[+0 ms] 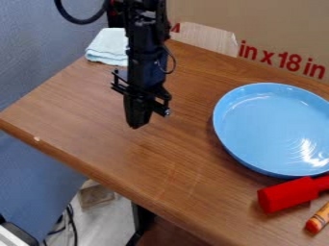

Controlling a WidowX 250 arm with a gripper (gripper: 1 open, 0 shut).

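My black gripper (139, 108) hangs low over the middle-left of the wooden table (103, 154), pointing down; whether its fingers are open or shut is hard to make out. A blue plate (270, 130) lies to the right. A red object (291, 192) and an orange crayon-like stick (317, 218) lie at the lower right.
A folded light blue cloth (106, 46) lies at the back left, behind the arm. A cardboard panel (257, 24) stands at the back. The left and front of the table are otherwise clear; the table's edge runs along the lower left.
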